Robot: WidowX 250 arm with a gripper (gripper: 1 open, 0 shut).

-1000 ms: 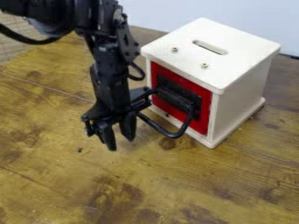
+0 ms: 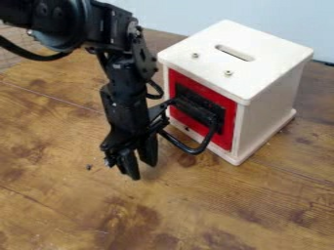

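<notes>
The black gripper [image 2: 137, 158] hangs low over the wooden table, left of a white wooden box [image 2: 268, 98] with a red front panel [image 2: 229, 140]. A black fitting [image 2: 198, 104] is set in that panel, and a black looped handle or tube reaches out from it toward the gripper, ending behind or beside it. The fingers point down and look apart, with nothing visible between them.
The wooden table [image 2: 65, 205] is clear at the front and left apart from a small dark speck near the gripper. A pale wall stands behind the box at the upper right.
The gripper has shifted slightly right and down over about the last second. The box has stayed in place.
</notes>
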